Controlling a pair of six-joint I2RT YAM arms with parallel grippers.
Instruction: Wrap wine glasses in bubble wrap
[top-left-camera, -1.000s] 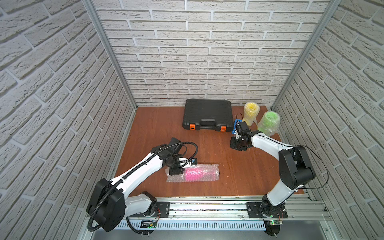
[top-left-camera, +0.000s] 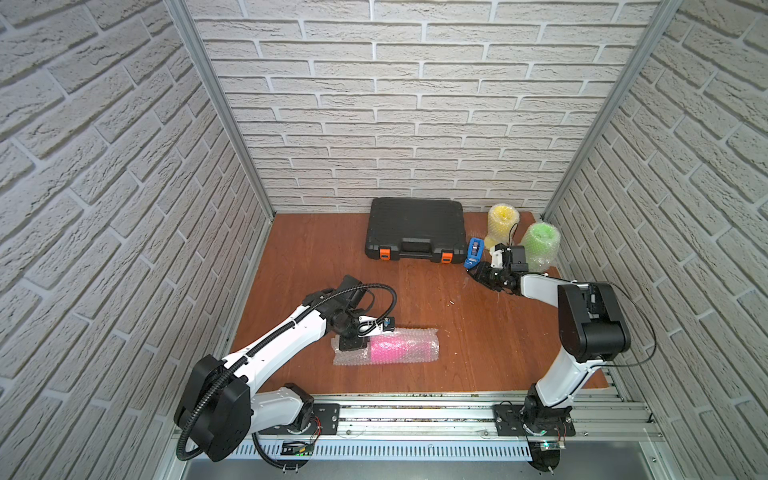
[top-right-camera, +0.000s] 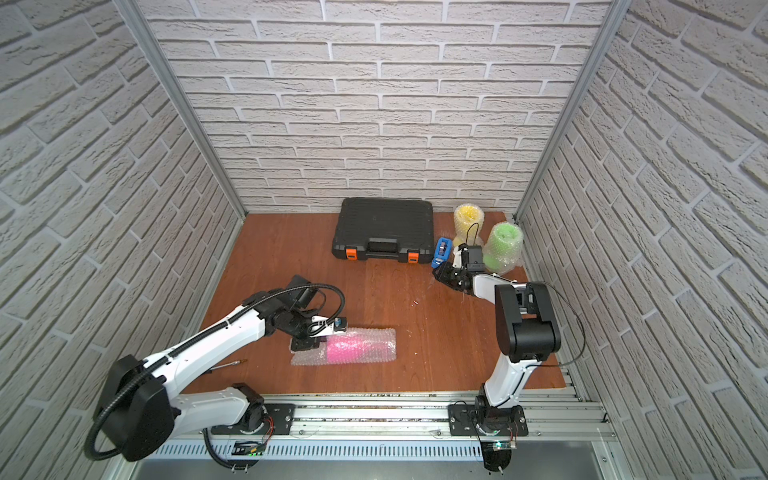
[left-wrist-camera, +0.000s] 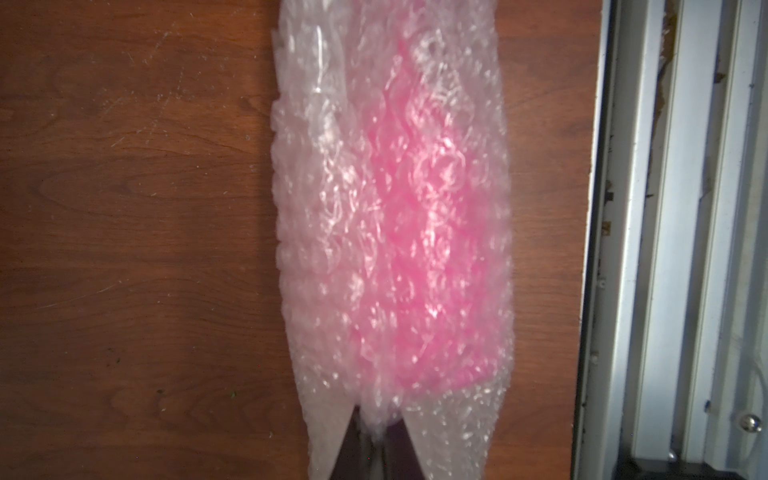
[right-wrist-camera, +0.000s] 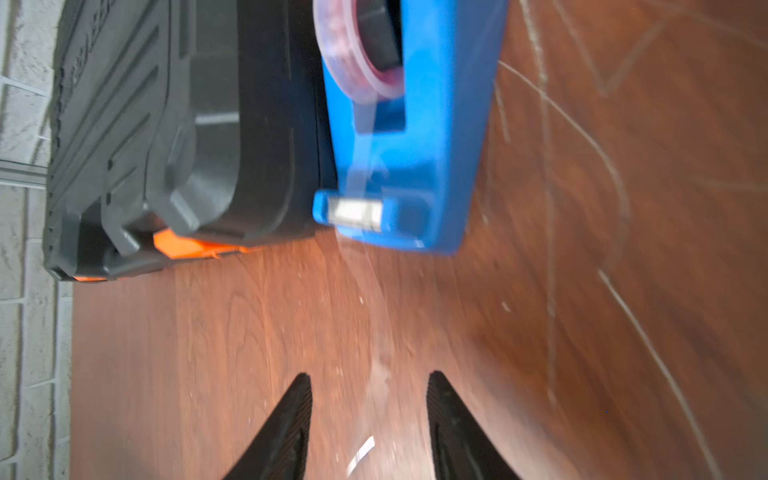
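Observation:
A pink glass rolled in bubble wrap (top-left-camera: 400, 345) lies along the front edge of the table. My left gripper is shut at the left end of that roll, pressed on the wrap near the pink part; whether wrap is between its tips is unclear. My right gripper is part open and empty, in front of the blue tape dispenser (right-wrist-camera: 448, 152), with a strip of clear tape reaching toward the table under its fingers. A wrapped yellow glass (top-left-camera: 502, 220) and a wrapped green glass (top-left-camera: 541, 244) stand upright at the back right.
A black case (top-left-camera: 412, 224) with orange latches stands at the back centre, right beside the dispenser. The middle and back left of the table (top-left-camera: 304, 248) are clear. Small bits lie on the table right of centre.
My right arm has shifted and changed pose near the dispenser, its gripper now slightly right of where it was a second ago. The left arm and pink roll have not moved.

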